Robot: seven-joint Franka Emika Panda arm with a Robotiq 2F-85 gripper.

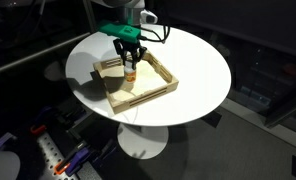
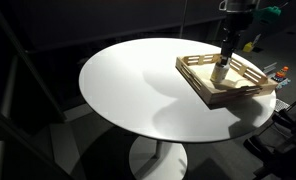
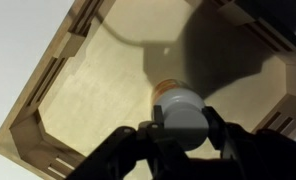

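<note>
An orange bottle with a white cap (image 3: 184, 115) is upright inside a shallow wooden tray (image 1: 143, 98). In the wrist view I look straight down on the cap, and my gripper is shut on it, one dark finger on each side. The first exterior view shows the orange body of the bottle (image 1: 130, 75) under the fingers. From the other side, the bottle (image 2: 220, 72) is seen below the gripper, near the tray's (image 2: 223, 97) front wall. Whether its base touches the tray floor is hard to tell.
The tray rests on a round white table (image 2: 138, 85), near the robot's side. Much of the tabletop is bare. Tools and cables (image 1: 60, 165) hang at the robot's base.
</note>
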